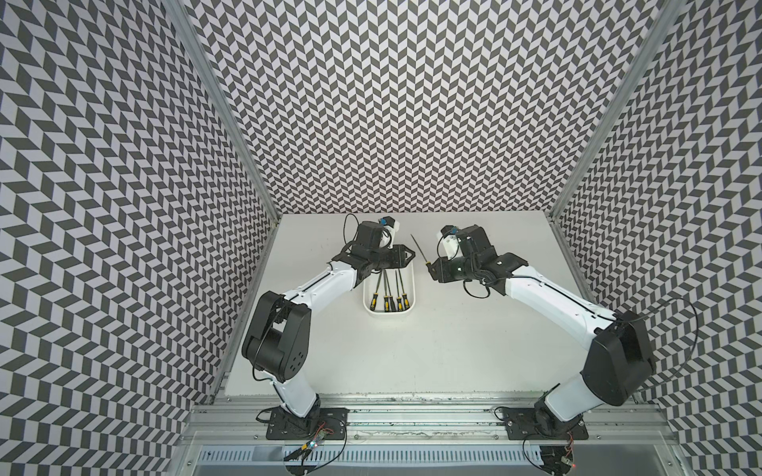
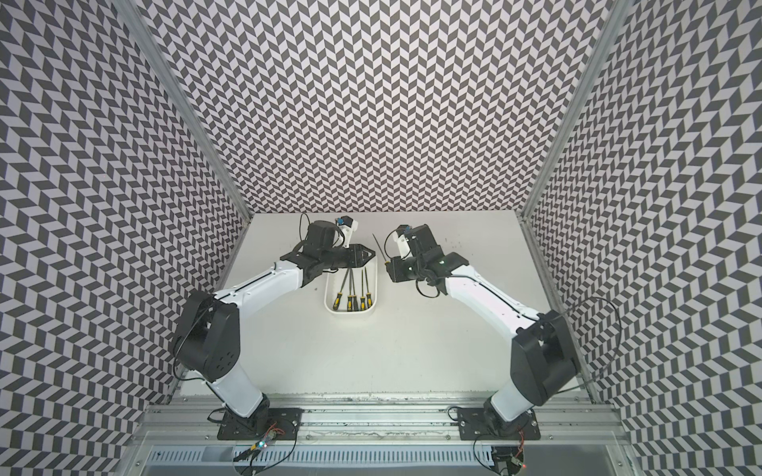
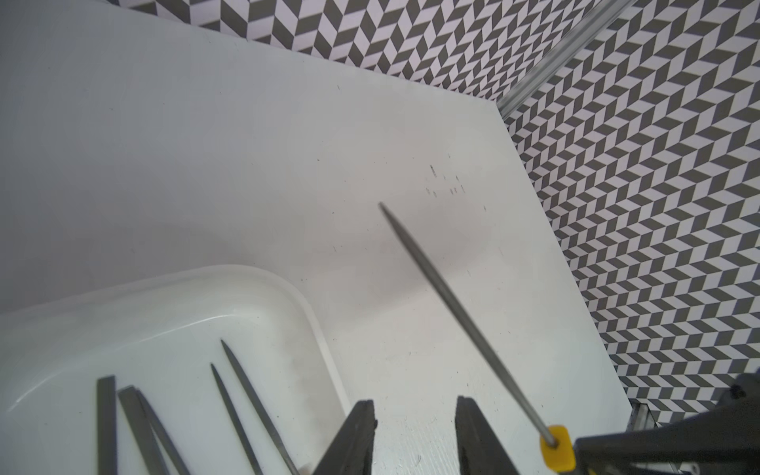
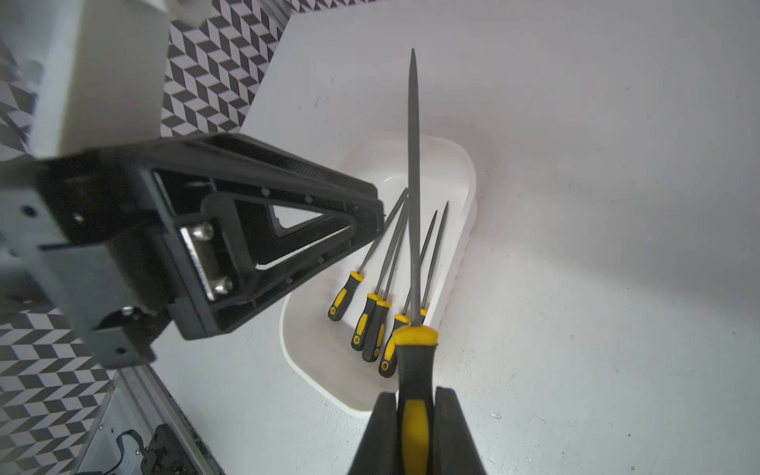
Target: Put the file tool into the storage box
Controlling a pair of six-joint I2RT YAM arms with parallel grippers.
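Note:
The file tool, with a grey blade [image 4: 414, 198] and a black and yellow handle, is held in the air by my right gripper, which is shut on the handle. Its blade points up and away in the right wrist view; in the left wrist view the same file [image 3: 459, 310] stands to the right, outside the left fingers. My left gripper is open, nothing between its fingers. In the top left view the left gripper [image 1: 409, 254] is over the white storage box [image 1: 413, 300], and the right gripper [image 1: 433, 272] is just right of the box.
Several other files with black and yellow handles [image 4: 342, 297] lie side by side inside the box. The two grippers stand close together. Bare white table [image 1: 484, 341] spreads in front of the box and to its right.

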